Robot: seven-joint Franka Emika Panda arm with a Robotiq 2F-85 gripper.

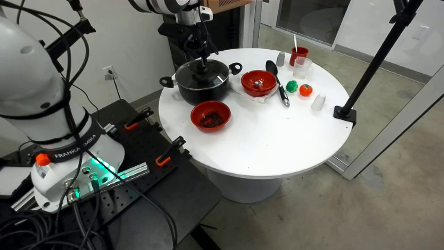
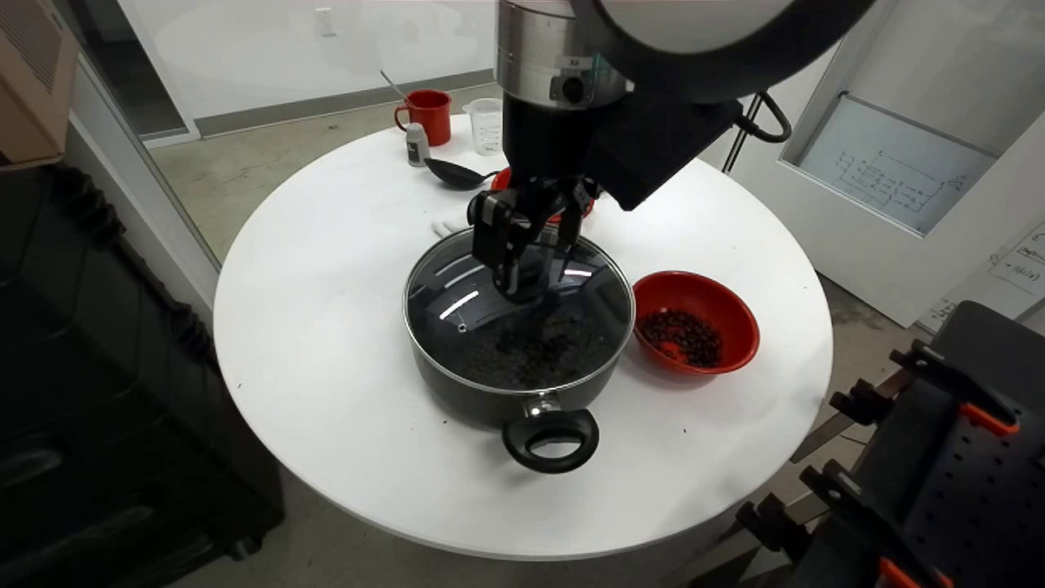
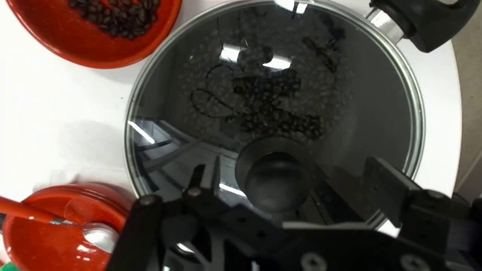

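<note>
A black pot stands on the round white table, covered by a glass lid with a metal rim. Dark beans show through the glass. The round black lid knob lies between the spread fingers of my gripper in the wrist view. My gripper is open, its left finger and right finger each standing apart from the knob there. From the side, the gripper is low over the lid and partly hides the knob.
Close beside the pot is a red bowl holding dark beans. Stacked red bowls with a spoon rest on a cloth, near a black ladle. Farther off are a tomato, shakers and a red mug. The table's front is clear.
</note>
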